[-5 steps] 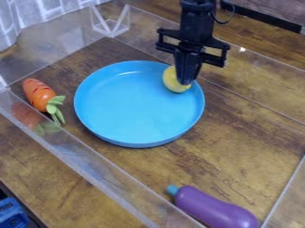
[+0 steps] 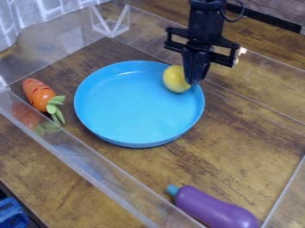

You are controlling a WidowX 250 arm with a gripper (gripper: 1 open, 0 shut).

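Observation:
My black gripper [image 2: 197, 62] hangs at the top centre, its fingertips at the right edge of a yellow round object [image 2: 177, 79] at the back right of a blue plate [image 2: 127, 104]. The gripper is shut; nothing clearly shows between its fingers, though the tips partly overlap the yellow object's outline.
A toy carrot [image 2: 39, 94] lies left of the plate and a purple eggplant [image 2: 212, 205] at the lower right. Clear plastic walls edge the wooden surface. The wood right of the plate is bare.
The gripper has shifted slightly right and up from over the yellow object, uncovering more of it. The plate and toys look unmoved.

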